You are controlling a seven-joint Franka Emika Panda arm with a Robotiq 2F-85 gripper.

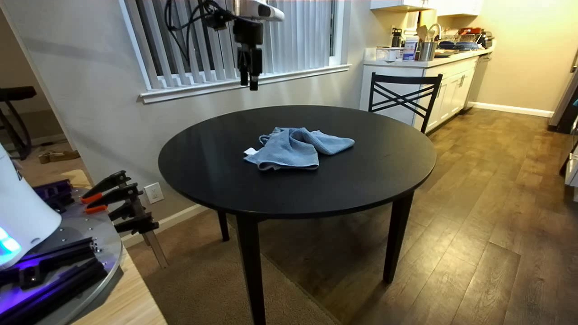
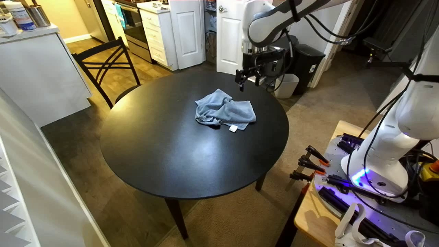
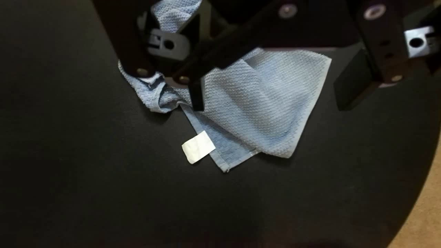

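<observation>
A blue cloth lies crumpled on the round black table, with folds and one flap stretched out to the side. Its white tag sticks out beside a corner in the wrist view. My gripper hangs in the air above the table, clear of the cloth. From the wrist, the gripper shows its two fingers wide apart, the cloth below and between them. Nothing is held. Part of the cloth is hidden behind the gripper's body in that view.
A black chair stands at the table's far side, by the kitchen counter. Clamps fix the robot's base to a wooden stand. Apart from the cloth, the tabletop is bare.
</observation>
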